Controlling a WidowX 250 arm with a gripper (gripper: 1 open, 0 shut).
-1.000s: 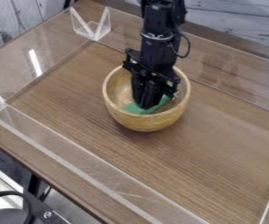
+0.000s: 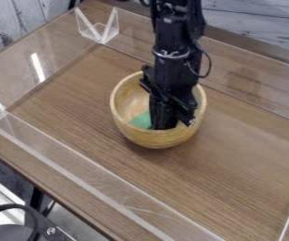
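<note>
A round wooden bowl [image 2: 128, 104] sits on the wooden table, with a green object [image 2: 140, 120] partly visible inside it. The black gripper [image 2: 165, 118] reaches down from the top into the bowl, its tips low over or beside the green object and hiding part of it. Whether the fingers are apart or closed on anything is hard to make out.
The wooden table [image 2: 72, 151] is largely bare around the bowl. A clear plastic corner piece is at the back left. A black cable [image 2: 21, 215] loops at the lower left, beyond the table edge.
The gripper has moved lower within the bowl and turned somewhat. The bowl has shifted slightly, and less of the green object shows.
</note>
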